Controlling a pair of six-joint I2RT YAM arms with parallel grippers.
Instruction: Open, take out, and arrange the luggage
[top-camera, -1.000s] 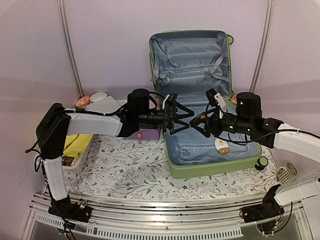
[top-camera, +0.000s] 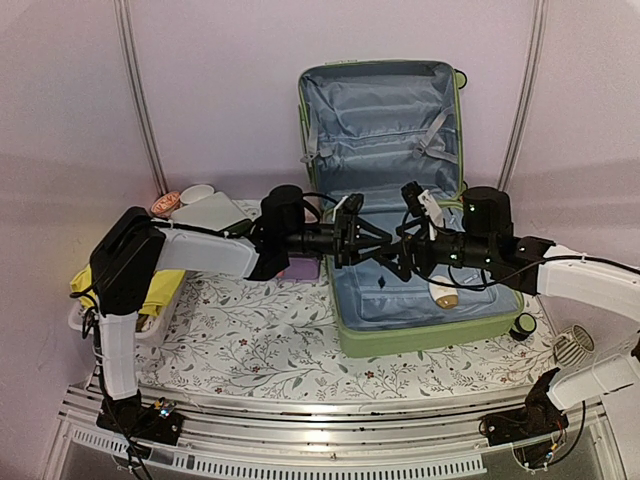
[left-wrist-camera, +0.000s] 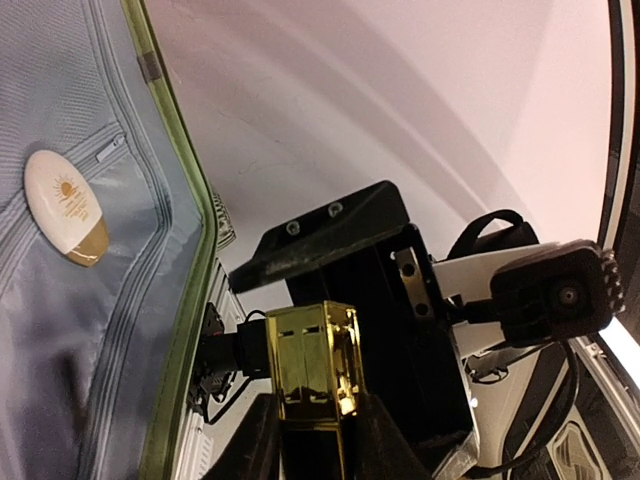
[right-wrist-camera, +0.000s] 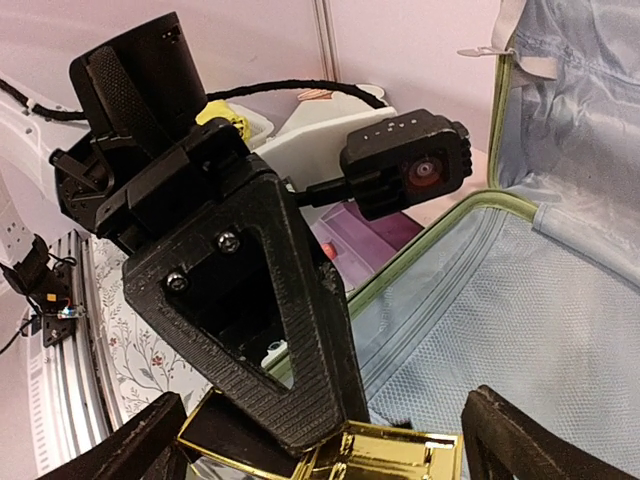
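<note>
The green suitcase (top-camera: 430, 340) lies open, lid upright at the back. Above its base my two grippers meet. My left gripper (top-camera: 380, 250) is shut on a shiny gold box, which also shows at the bottom of the right wrist view (right-wrist-camera: 385, 455). My right gripper (top-camera: 405, 245) is at the same box, its fingers part open around it; whether they touch it I cannot tell. A white-and-tan oval item (left-wrist-camera: 62, 200) lies inside the suitcase base.
A bin with yellow cloth (top-camera: 160, 290) stands at the left, a purple box (top-camera: 300, 268) behind the left arm. A striped cup (top-camera: 572, 345) and a dark jar (top-camera: 522, 326) lie right of the suitcase. The front left of the mat is clear.
My left gripper has moved right to the gold box at my right gripper and closed on it. My right gripper has shifted slightly.
</note>
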